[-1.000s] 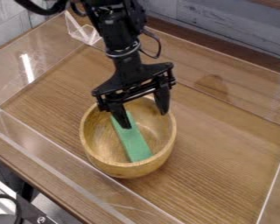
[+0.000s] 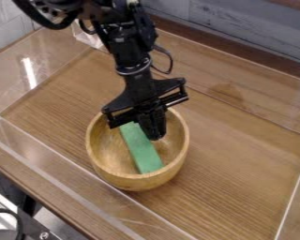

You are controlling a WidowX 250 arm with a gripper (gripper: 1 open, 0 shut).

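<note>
A round wooden bowl (image 2: pixel 168 167) sits on the wooden table, with a green elongated object (image 2: pixel 145 154) lying inside it. My black gripper (image 2: pixel 153 126) is over the back right part of the bowl, its fingertips low, beside the upper end of the green object. It looks shut; whether anything is between its fingers is hard to see behind the black mechanism, which hides part of the bowl's back.
The wooden table (image 2: pixel 240 159) is clear to the right and at the left of the bowl. A pale wall runs along the back. Dark cables lie off the table at the lower left.
My gripper's fingers have drawn closer together than about a second ago and now sit lower at the bowl's back right. The bowl and green object look unmoved.
</note>
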